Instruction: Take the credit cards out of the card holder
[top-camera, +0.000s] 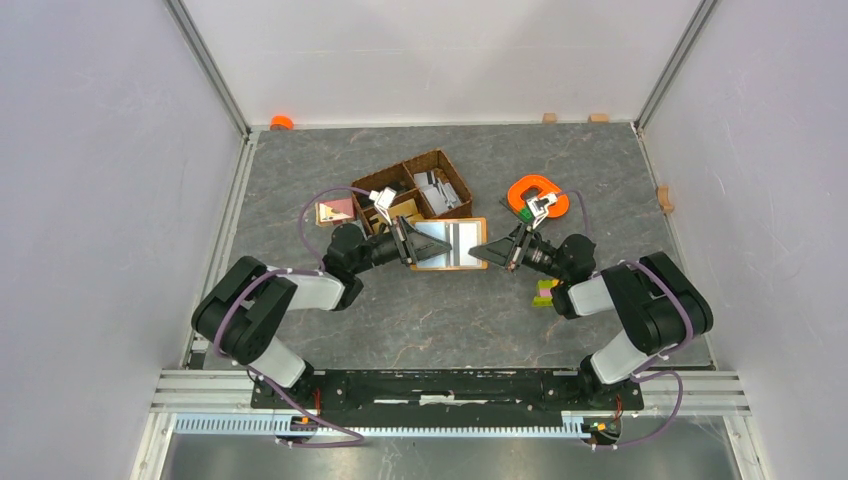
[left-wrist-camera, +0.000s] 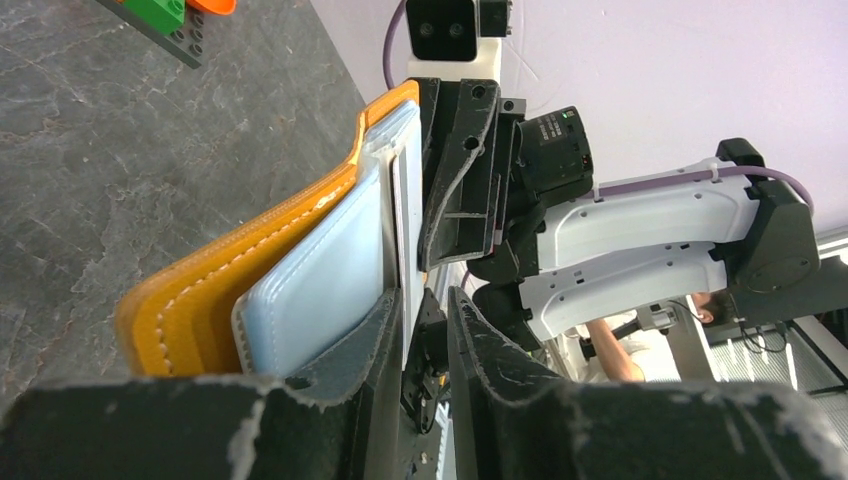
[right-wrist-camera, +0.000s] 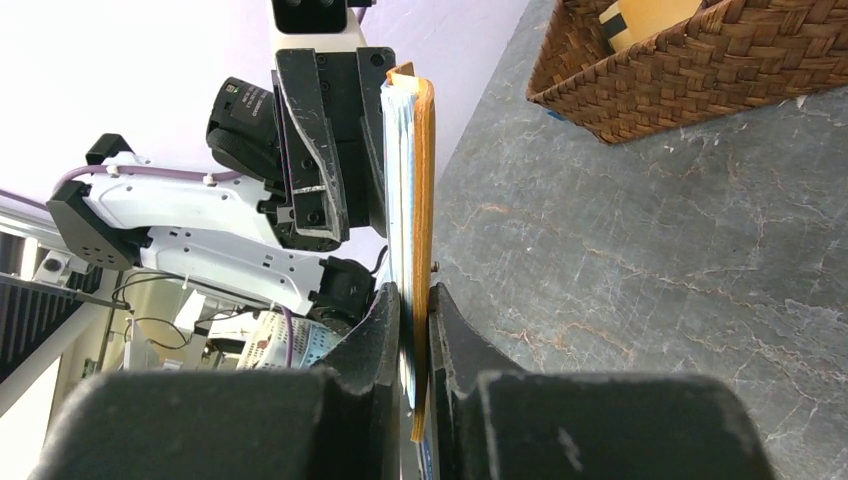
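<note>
An orange card holder (top-camera: 450, 267) with pale blue and white inserts is held up between my two grippers at the middle of the table. In the right wrist view it stands edge-on, and my right gripper is shut on it. My left gripper is at the holder's other end; in the left wrist view its fingertips are close together by the inner pale blue sleeves (left-wrist-camera: 310, 280) and their thin edges, and whether they grip anything is unclear. Individual cards cannot be told apart.
A divided wicker basket (top-camera: 436, 160) stands just behind the holder. An orange ring-like item (top-camera: 555, 205) lies back right, yellow-green blocks (top-camera: 543, 298) by the right arm, and a small box (top-camera: 332, 212) at left. The front of the table is clear.
</note>
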